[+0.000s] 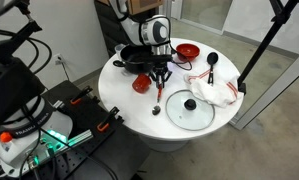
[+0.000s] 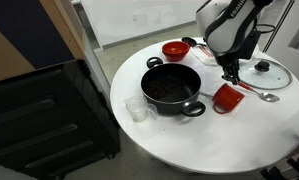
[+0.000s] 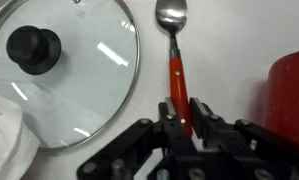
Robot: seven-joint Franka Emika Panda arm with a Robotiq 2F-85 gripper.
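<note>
A spoon with a red handle [image 3: 177,75] and a metal bowl points away from my gripper, which is shut on the handle's end. From outside, the gripper [image 1: 160,86] stands low over the white round table, and the spoon [image 1: 157,104] extends toward the table's front. Whether its bowl touches the table I cannot tell. To one side lies the clear glass lid [image 3: 94,95] with a black knob; the spoon is apart from it. On the other side is a red mug [image 3: 291,100], tipped over in exterior view 2 [image 2: 227,98].
A black pot [image 2: 172,85] and a clear cup [image 2: 139,108] stand beyond the mug. Farther back are a red bowl [image 1: 189,51], a black ladle [image 1: 212,60] and a white cloth [image 1: 215,90]. The table's front [image 1: 139,128] is bare.
</note>
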